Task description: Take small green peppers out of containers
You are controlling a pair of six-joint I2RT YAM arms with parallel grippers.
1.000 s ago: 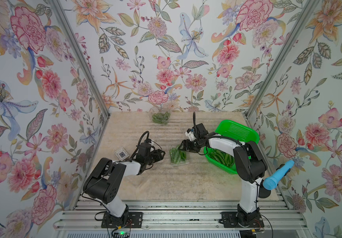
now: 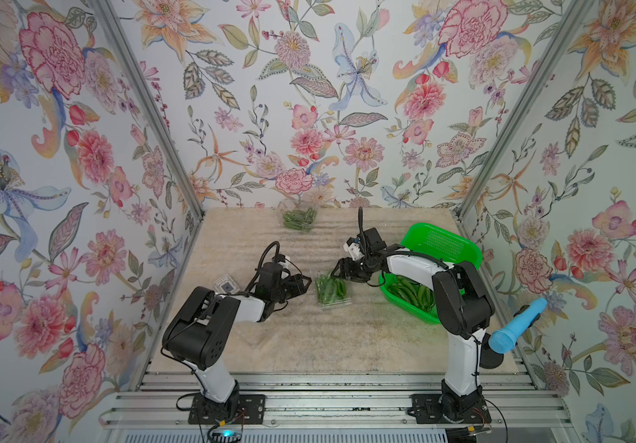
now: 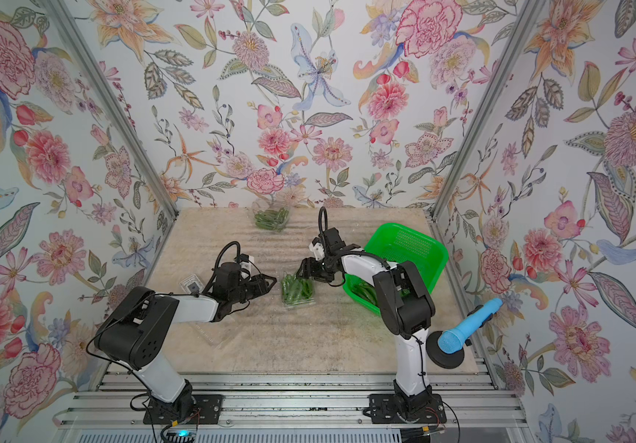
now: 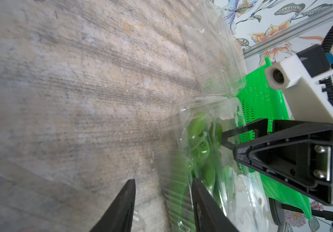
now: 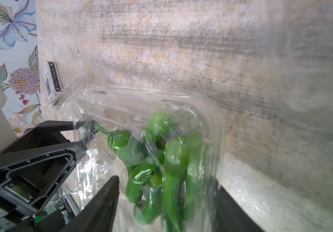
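A clear plastic container (image 2: 332, 295) of green peppers (image 3: 299, 291) sits at the table's centre; through its plastic several peppers show in both wrist views. My left gripper is part open just left of it, nothing held between the fingertips that I can make out. My right gripper stands open over the container, its blurred fingers at either side of the peppers, near the back edge of the container in the top views. A second clear container (image 2: 299, 217) with green peppers lies at the back.
A green basket (image 2: 428, 236) holding many peppers fills the right side, under my right arm. A small printed card (image 2: 227, 284) lies at left, with clear plastic on the table nearby. A blue cylinder (image 2: 517, 325) stands beyond the front right. The centre front is clear.
My left arm has moved slightly right and up in the top left view, toward the central container. The right arm is nearly still.
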